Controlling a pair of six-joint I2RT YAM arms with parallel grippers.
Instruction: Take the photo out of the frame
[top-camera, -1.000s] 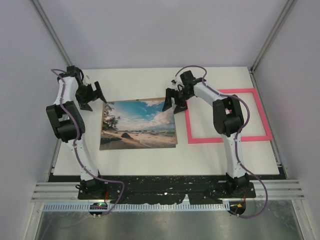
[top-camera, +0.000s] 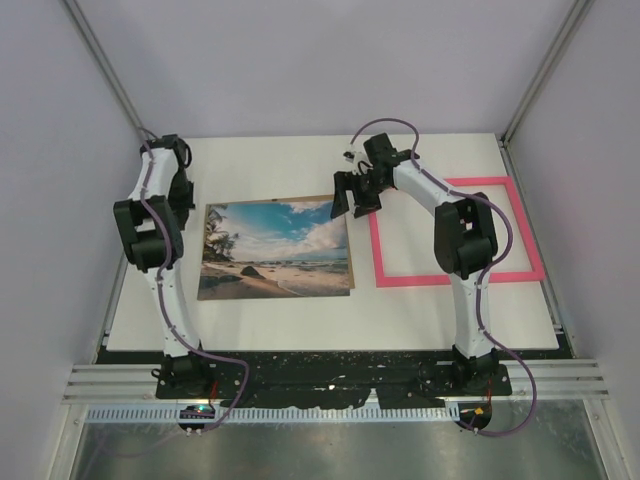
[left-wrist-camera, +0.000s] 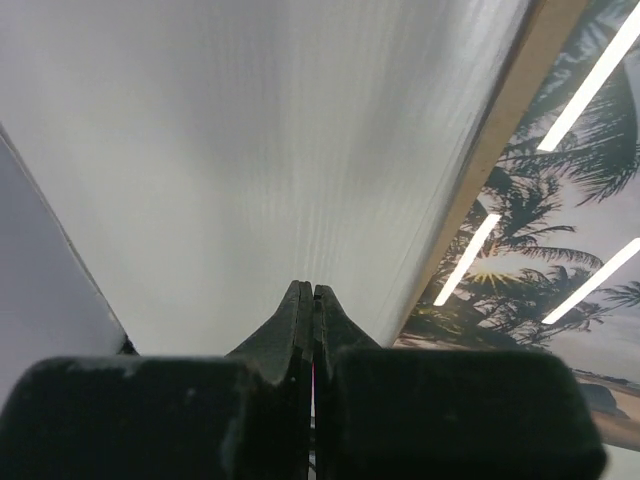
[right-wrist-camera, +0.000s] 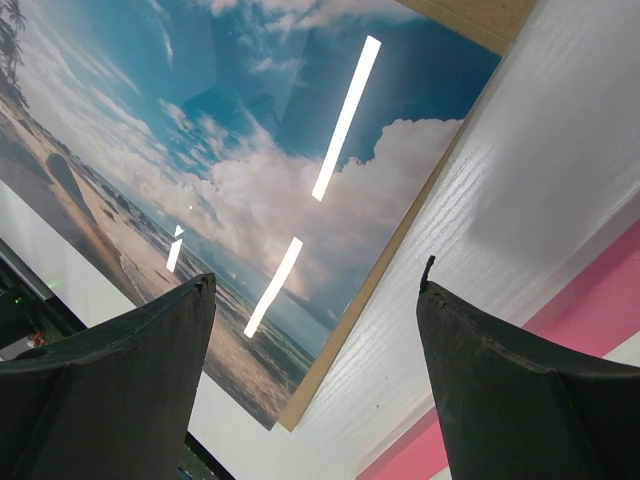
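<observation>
The beach photo (top-camera: 275, 250) lies flat on a brown backing board (right-wrist-camera: 480, 15), whose edge shows along the photo's top and sides. To their right rests the pink frame (top-camera: 458, 281), apart from them. My left gripper is shut, nothing showing between its fingertips; it stands off the photo's left edge, over bare white table. Above the photo's upper right part, my right gripper stands open. Its left finger (right-wrist-camera: 205, 300) is over the photo and its right finger (right-wrist-camera: 435, 310) over the strip between board and pink frame.
White table (top-camera: 290, 325) is free in front of the photo and behind it. Grey walls (top-camera: 50, 250) rise at the left, back and right. Only a narrow gap parts the board from the pink frame.
The left gripper's fingers have gone from spread to shut, and its arm has shifted a little right. My right arm has moved slightly right, still open. The photo lies nearly where it was.
</observation>
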